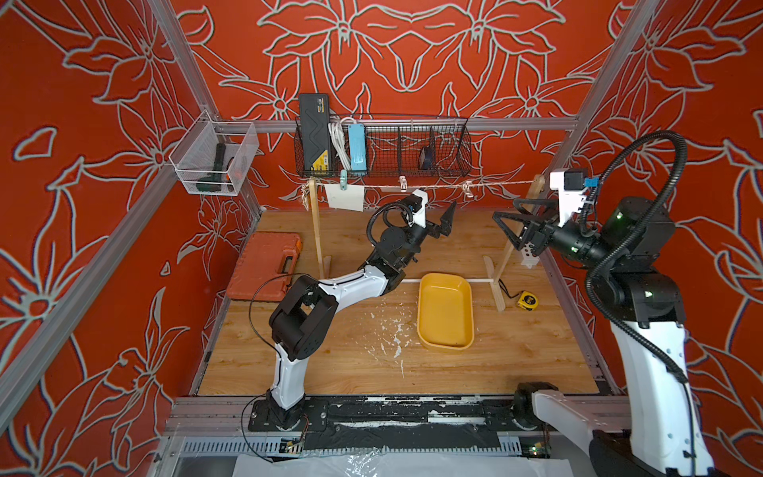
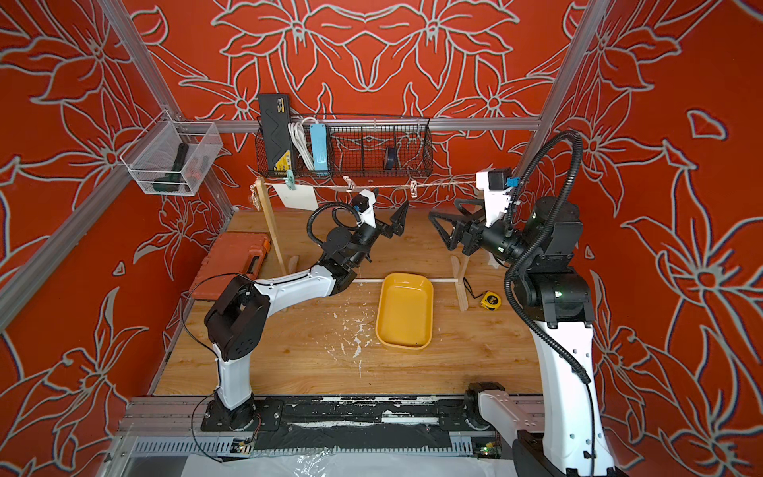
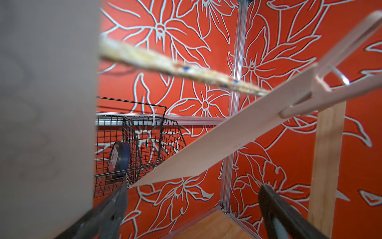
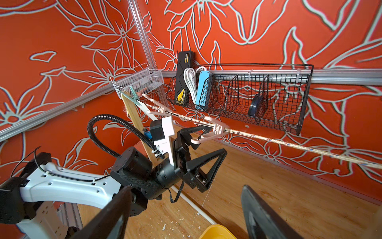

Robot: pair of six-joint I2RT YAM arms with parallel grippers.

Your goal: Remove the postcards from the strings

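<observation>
A string (image 1: 508, 183) spans two wooden posts. From it hangs a white postcard (image 1: 345, 198) under a teal clip (image 1: 343, 179) at the left. A pink clip (image 1: 403, 183) sits near its middle, another pink clip (image 1: 467, 189) farther right. My left gripper (image 1: 436, 208) is open just below the string, between these pink clips. In the left wrist view a slanting postcard hangs from a pink clip, above and between the open fingers. A blurred pale surface fills that view's left side. Apart from the string, my right gripper stands open and empty.
On the wooden table is an empty yellow tray (image 1: 446, 311). A tape measure (image 1: 527, 300) and right post (image 1: 508, 258) stand beyond it. An orange case (image 1: 264, 265) lies left. Behind the string hangs a wire basket (image 1: 413, 151).
</observation>
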